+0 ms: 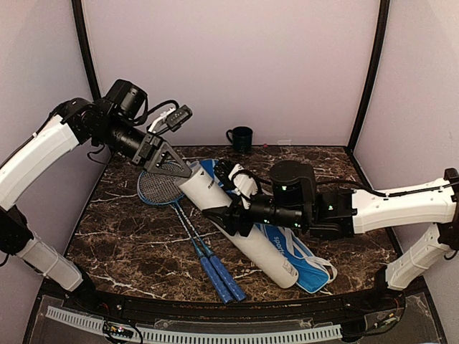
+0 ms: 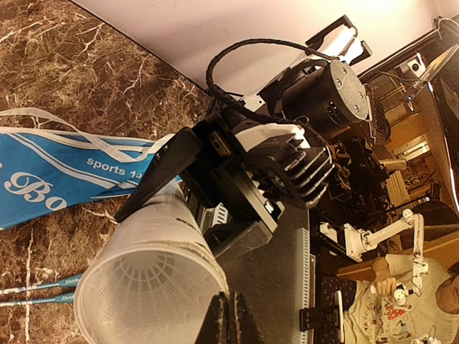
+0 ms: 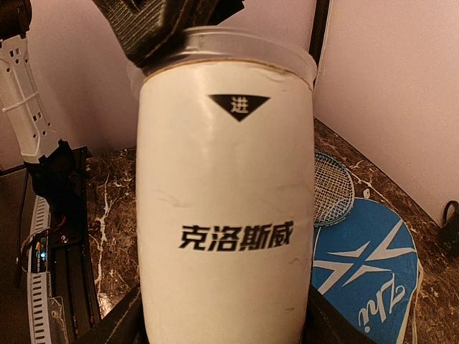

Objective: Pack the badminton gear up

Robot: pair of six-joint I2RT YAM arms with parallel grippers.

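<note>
A white shuttlecock tube (image 1: 259, 251) leans diagonally over the table, its upper end toward the left arm. Around its upper part, my right gripper (image 1: 228, 217) is shut. The right wrist view shows the tube (image 3: 226, 179) filling the middle, with a translucent lid (image 3: 247, 43) at its top. Seen end-on in the left wrist view, the translucent lid (image 2: 150, 294) has a net pattern within. My left gripper is shut at the lid's edge; whether any rim lies between its fingertips is hidden. Two rackets (image 1: 161, 185) and a blue bag (image 1: 310, 276) lie on the table.
At the back of the table stands a dark mug (image 1: 242, 139). The racket handles (image 1: 221, 276) point to the front edge. Part of the bag lies beneath the tube and right arm. Bare marbled tabletop (image 1: 107, 244) shows at the left.
</note>
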